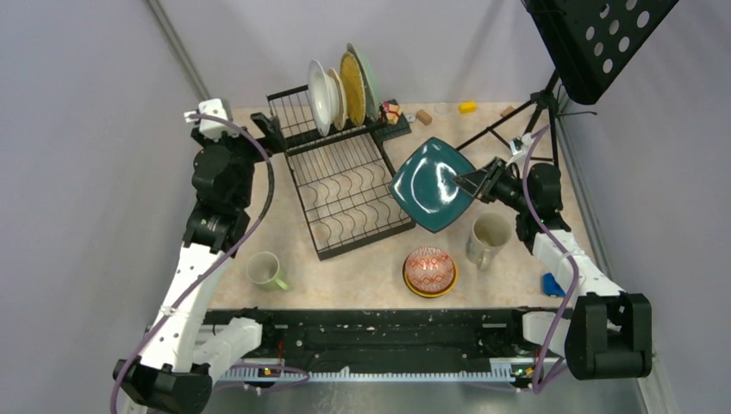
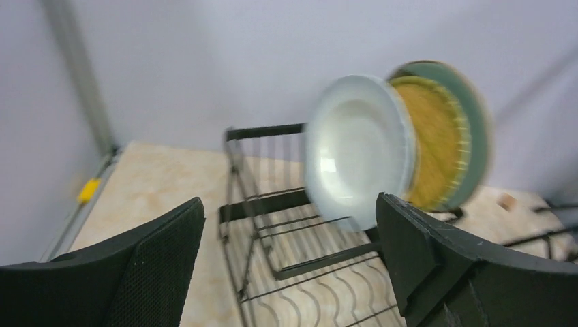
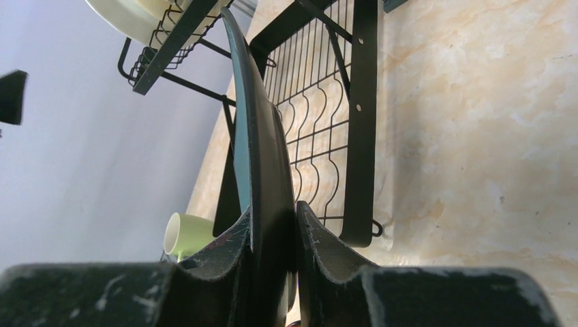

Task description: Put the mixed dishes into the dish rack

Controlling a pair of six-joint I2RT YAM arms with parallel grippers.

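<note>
A square teal plate is held by its right corner in my right gripper, beside the dish rack; the right wrist view shows the plate edge-on between the fingers. My left gripper is open at the rack's upper left, with nothing between its fingers in the left wrist view. The rack's upper tier holds a white plate, a yellow plate and green and cream plates behind and between.
A green mug stands front left. A patterned bowl on a yellow dish and a beige mug are front right. A black stand occupies the back right.
</note>
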